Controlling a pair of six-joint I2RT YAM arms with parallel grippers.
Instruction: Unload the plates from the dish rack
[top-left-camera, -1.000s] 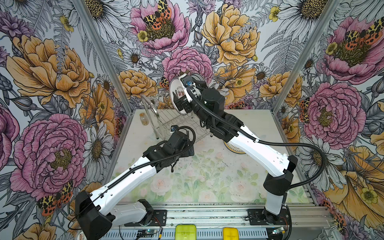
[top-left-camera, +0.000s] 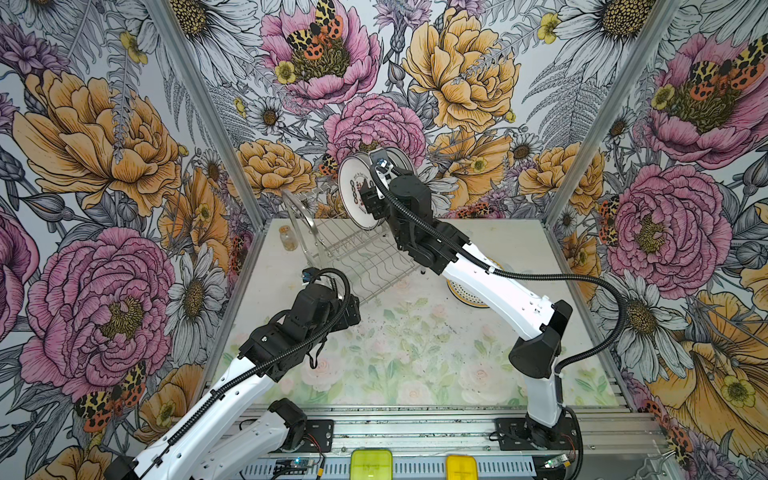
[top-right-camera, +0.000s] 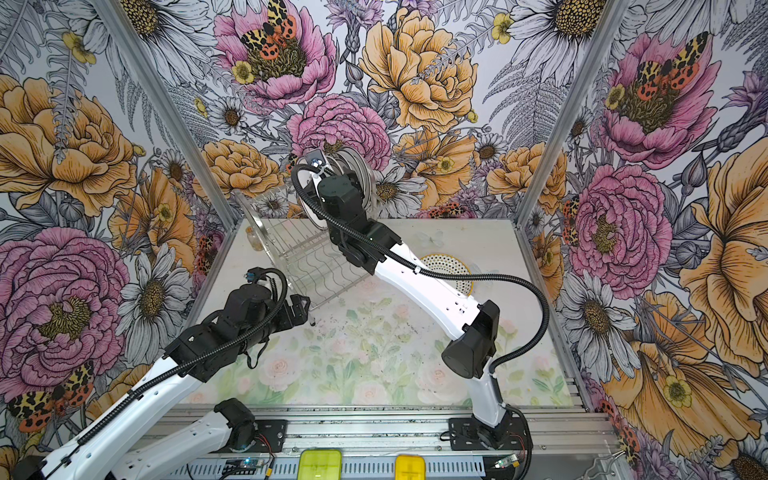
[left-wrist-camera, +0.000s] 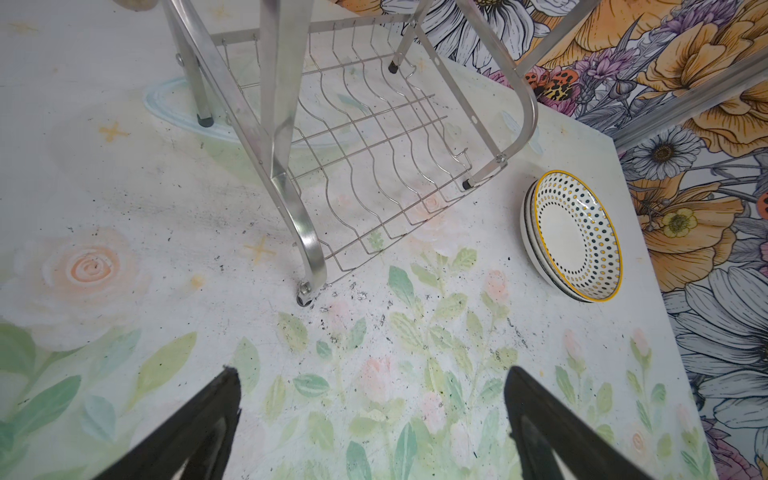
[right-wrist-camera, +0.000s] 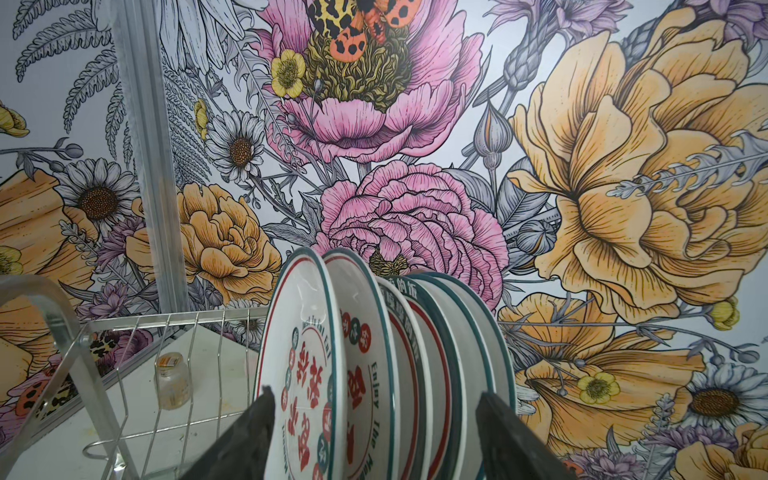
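Note:
Several white plates (right-wrist-camera: 366, 376) with dark green rims and red print stand on edge in the upper tier of the metal dish rack (right-wrist-camera: 172, 324). In the right wrist view they rise between the fingers of my right gripper, which is part open and not closed on any of them. The same plates (top-left-camera: 349, 192) show at the back in the top left view, partly hidden by the right arm. My left gripper is open over bare table in front of the rack, nothing between its fingers. The lower tier of the rack (left-wrist-camera: 376, 152) is empty.
A small stack of dotted, yellow-rimmed bowls (left-wrist-camera: 576, 236) sits on the table right of the rack. A small glass jar (top-left-camera: 288, 237) stands left of it. The front of the table is clear.
My left arm has drawn back toward the lower left, away from the rack. The right arm has shifted left, its gripper staying at the plates.

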